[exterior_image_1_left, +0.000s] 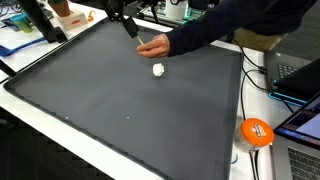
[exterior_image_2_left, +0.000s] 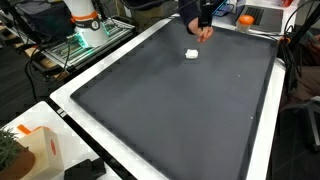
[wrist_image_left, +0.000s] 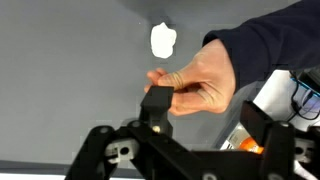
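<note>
A small white lump (exterior_image_1_left: 158, 70) lies on the dark grey board (exterior_image_1_left: 110, 100); it shows near the top of the wrist view as a white piece (wrist_image_left: 163, 40), clear of the gripper. My gripper is over the board, its fingers apart with a wide gap. A person's bare hand (wrist_image_left: 200, 82), in a dark sleeve (wrist_image_left: 270, 45), reaches in at the gripper, fingertips close to the left black finger (wrist_image_left: 157, 100). Whether hand and finger touch, or whether the hand holds something thin, I cannot tell. In exterior view 2 the hand (exterior_image_2_left: 201, 30) is behind the lump.
An orange-lidded container (exterior_image_1_left: 254, 133) stands at the board's right edge, near laptops (exterior_image_1_left: 290, 80). Cables run along that side. Most of the board in front of the lump is bare.
</note>
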